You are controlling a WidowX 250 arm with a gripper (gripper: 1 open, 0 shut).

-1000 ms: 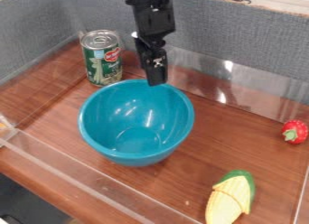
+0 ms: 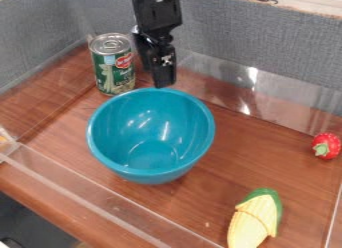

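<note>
My black gripper (image 2: 160, 67) hangs at the top centre, pointing down just right of a green-and-silver tin of green beans and above the back of a blue bowl (image 2: 150, 137). I see nothing held in it; its fingers are small and dark in this view. A toy corn cob (image 2: 254, 220) lies at the lower right, and a red strawberry (image 2: 326, 145) sits at the right edge.
The wooden floor (image 2: 234, 162) is bordered by grey padded walls (image 2: 254, 47) and clear plastic strips along the back and front. Free floor lies right of the bowl and left of it.
My gripper has moved a little to the left and slightly up, nearer the can. The objects stay where they were.
</note>
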